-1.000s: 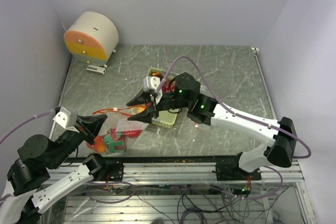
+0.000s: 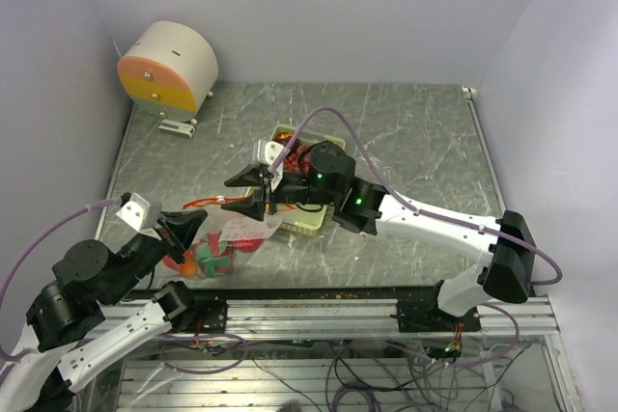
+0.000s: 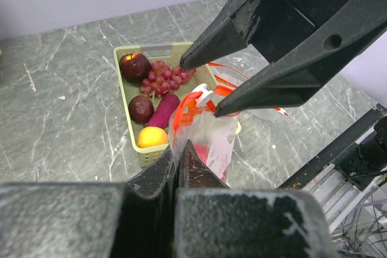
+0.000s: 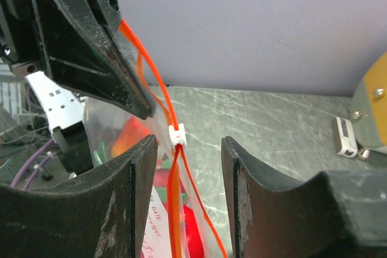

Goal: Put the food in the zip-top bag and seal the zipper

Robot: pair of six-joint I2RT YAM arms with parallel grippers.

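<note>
The clear zip bag [image 2: 222, 248] with orange zipper and food inside hangs from my left gripper [image 2: 179, 229], which is shut on its top edge in the left wrist view [image 3: 181, 173]. The white slider [image 4: 177, 135] sits on the orange zipper. My right gripper [image 2: 241, 195] is part open around the zipper region, its fingertips either side of and just short of the slider in the right wrist view, nothing held between them. A green basket [image 3: 125, 113] behind holds an apple [image 3: 135, 66], grapes, an orange [image 3: 152, 137] and other produce.
A cream cylindrical box [image 2: 167, 69] with coloured drawers stands at the back left. Grey walls bound the table [image 2: 406, 142], whose right part is clear. The front rail [image 3: 302, 172] runs along the table edge.
My right gripper has shifted left over the bag, toward the zipper slider. My left arm with the bag's edge has moved slightly right since one second ago.
</note>
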